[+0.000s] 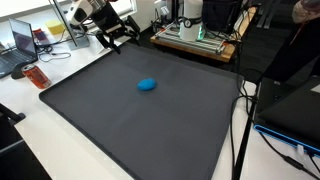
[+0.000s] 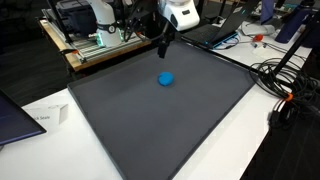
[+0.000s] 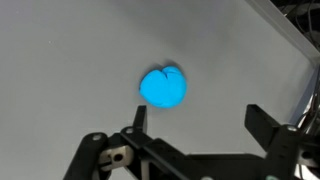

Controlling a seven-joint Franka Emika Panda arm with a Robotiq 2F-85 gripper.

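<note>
A bright blue, roundish item (image 3: 163,87) lies on the grey board (image 3: 75,60), with a small notch in its upper edge; its material is unclear. In exterior view 1 the blue item (image 1: 147,84) is on the far half of the board. My gripper is open, its two dark fingers wide apart with nothing between them. From above, the blue item appears ahead of the fingertips, apart from both. Exterior view 2 shows the gripper (image 2: 163,47) above the board's far edge, behind the blue item (image 2: 166,77).
An orange-red can (image 1: 37,76) stands beside the board's left edge, near a laptop (image 1: 25,40). Black cables (image 1: 241,110) run along the right edge. Around the blue item the board is bare.
</note>
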